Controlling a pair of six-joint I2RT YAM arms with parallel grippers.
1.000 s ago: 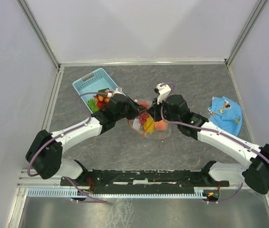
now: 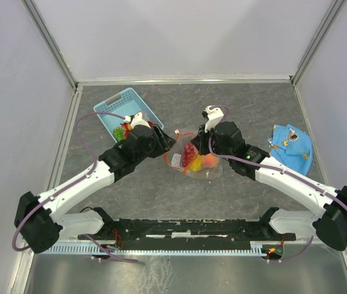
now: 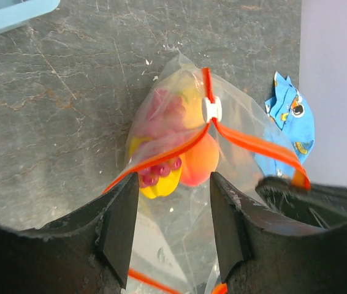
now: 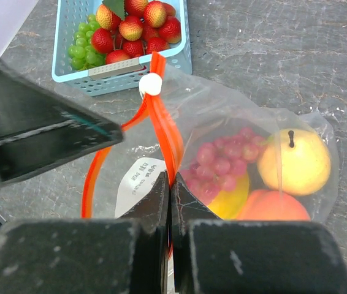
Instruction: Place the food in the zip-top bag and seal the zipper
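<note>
The clear zip bag [image 2: 209, 173] lies mid-table with its orange-edged mouth spread apart and a white slider [image 4: 151, 84] on the zipper. Inside it are red grapes [image 4: 222, 160], a yellow pear [image 4: 294, 162], a peach [image 3: 199, 160] and a yellow fruit [image 3: 161, 184]. My right gripper is shut at the orange zipper strip [image 4: 163, 131], the strip running down to its fingertips. Just off the bag's mouth, my left gripper stands open, nothing between its fingers; the bag shows beyond them.
Behind the left arm stands a blue basket [image 2: 113, 101] holding strawberries [image 4: 138, 30] and green grapes [image 4: 85, 46]. A folded blue cloth [image 2: 291, 149] lies at the right. Bare table shows in front of the bag and toward the back.
The left gripper has drawn back to the left, away from the bag's mouth, and the left arm has swung outward. The bag has shifted slightly. My right arm has stayed nearly still.
</note>
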